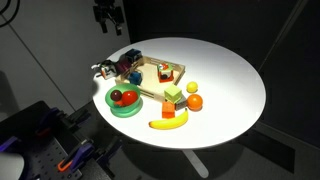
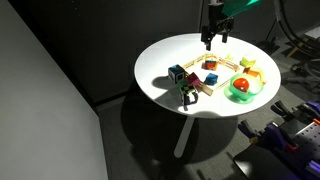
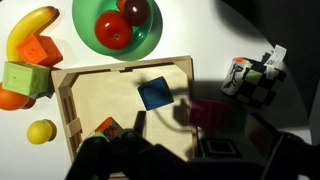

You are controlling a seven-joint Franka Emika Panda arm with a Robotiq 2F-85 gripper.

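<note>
My gripper (image 1: 113, 29) hangs open above the far left part of the round white table, clear of everything on it. In exterior view 2 the gripper (image 2: 209, 44) is likewise up in the air, nothing between its fingers. A shallow wooden tray (image 3: 125, 67) holds a blue cube (image 3: 155, 93) and a red-and-green cube (image 3: 107, 128). Beside the tray, a dark red block (image 3: 208, 114) shows in the gap between the fingers from above, well below them. A black-and-white checked object (image 3: 253, 82) lies farther right.
A green bowl (image 1: 111, 103) holds a red tomato (image 1: 130, 97) and a darker fruit. Near the table's edge are a banana (image 1: 169, 121), an orange block (image 1: 168, 109), a green block (image 1: 173, 93), an orange (image 1: 195, 102) and a lemon (image 1: 192, 87). The table's right side is bare.
</note>
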